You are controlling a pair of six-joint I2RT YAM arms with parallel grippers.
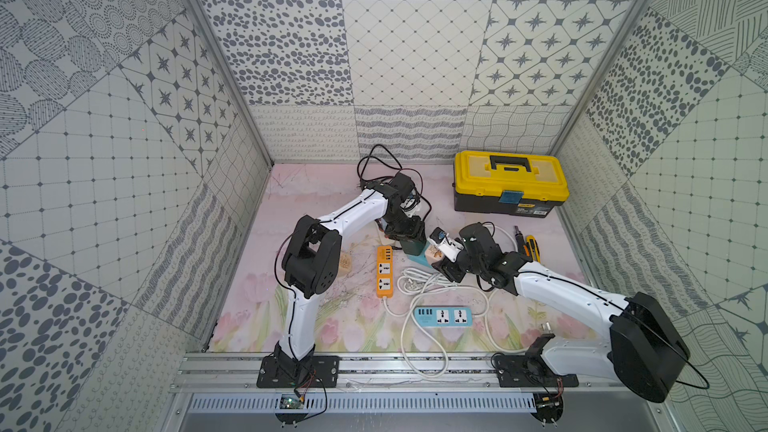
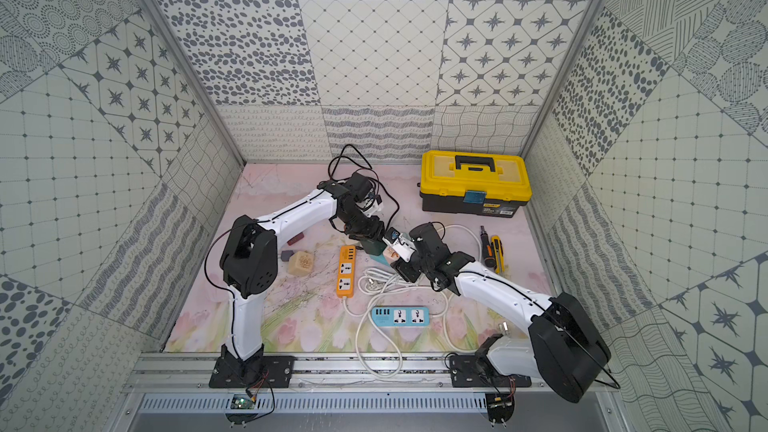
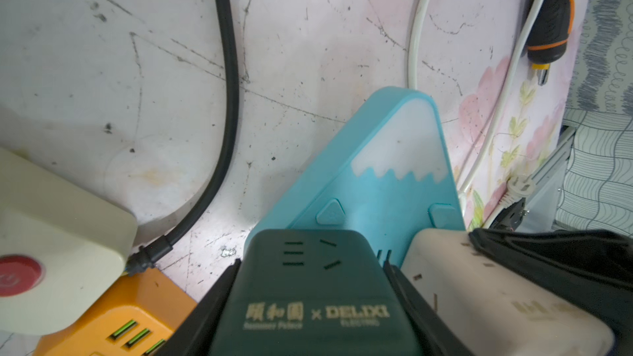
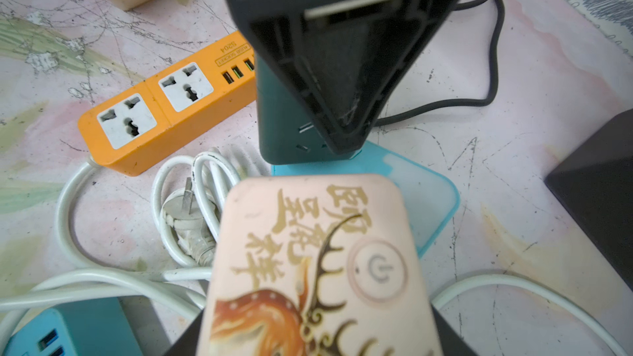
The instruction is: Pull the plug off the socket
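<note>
My left gripper is shut on a dark green plug block (image 3: 315, 277), its pads on both sides. In the right wrist view the green block (image 4: 290, 125) shows a slotted face low down. My right gripper is shut on a pink block with a deer picture and a power button (image 4: 316, 250). Both blocks are over a light blue socket unit (image 3: 395, 164) with a white wavy patch, close beside each other. Whether either block is seated in it cannot be told, since the contact areas are hidden.
An orange power strip (image 1: 385, 272) lies left of the blocks, and a blue strip (image 1: 443, 317) in front. White cables (image 1: 420, 281) coil between them. A yellow toolbox (image 1: 512, 180) stands at the back right, a screwdriver and a yellow utility knife before it. A beige block (image 2: 301, 263) sits at left.
</note>
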